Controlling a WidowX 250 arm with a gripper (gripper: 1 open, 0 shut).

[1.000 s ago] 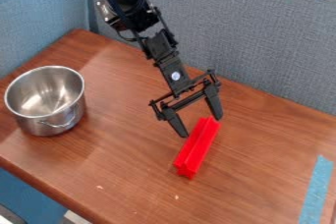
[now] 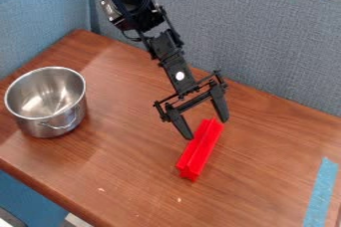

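My black gripper [image 2: 204,123] hangs open above the upper end of a red block [image 2: 198,152], one finger on either side of its line. The block lies lengthwise on the wooden table [image 2: 120,181], slanting toward the lower left. Whether the fingertips touch it I cannot tell.
A steel pot [image 2: 47,102] stands at the left. A light blue strip [image 2: 320,191] lies at the right edge. Padded grey-blue walls [image 2: 266,42] border the back and left. The table around the block is clear.
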